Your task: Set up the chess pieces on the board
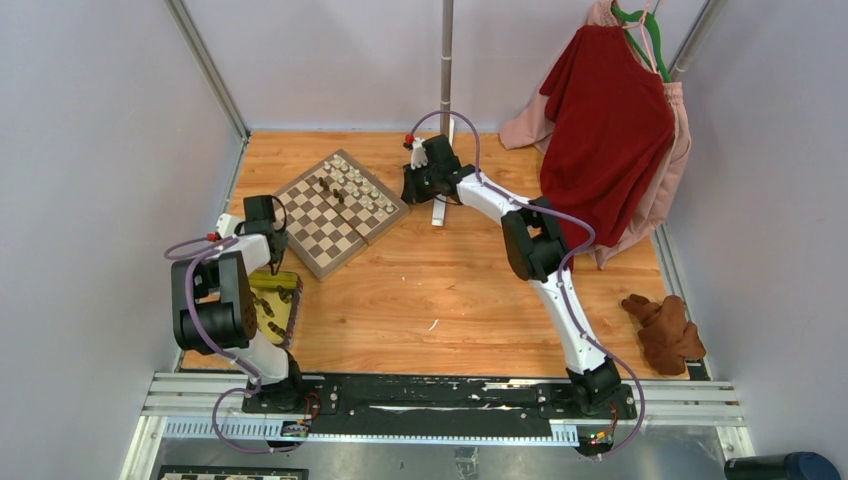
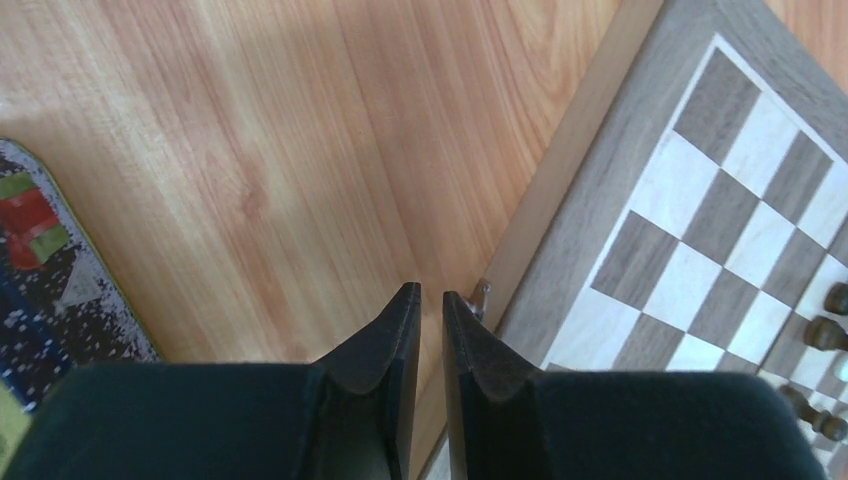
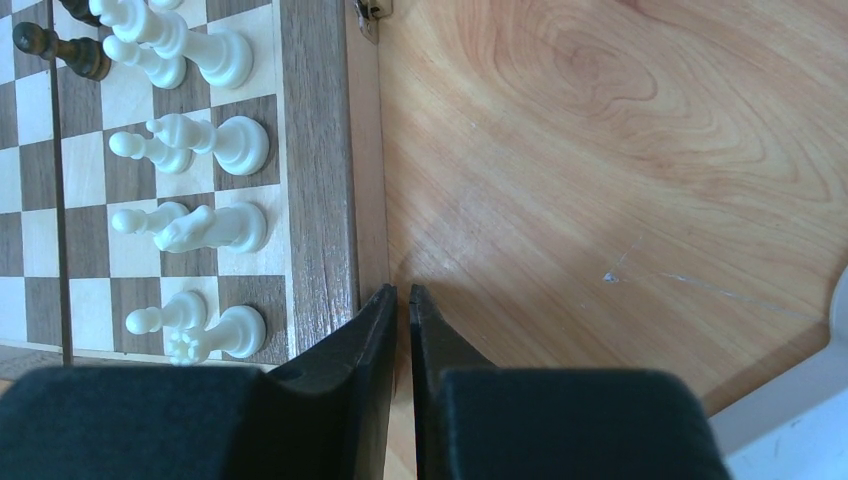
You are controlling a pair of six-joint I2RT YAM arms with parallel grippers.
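The chessboard (image 1: 330,225) lies diagonally with white pieces (image 3: 225,140) along one side and a few dark pieces (image 2: 825,335) near its middle. My left gripper is low at the board's left edge, fingers nearly together; whether it holds anything is unclear, though a small metal latch shows behind its fingertips. A yellow box (image 1: 275,305) of dark pieces lies beneath the left arm. My right gripper hangs just outside the white-piece side of the board, fingertips close together with a narrow gap and no piece visible between them.
Garments (image 1: 610,140) hang at the back right. A brown plush toy (image 1: 663,332) lies at front right, and a white strip (image 1: 438,210) is beside the right gripper. The middle-front of the table (image 1: 430,310) is mostly clear.
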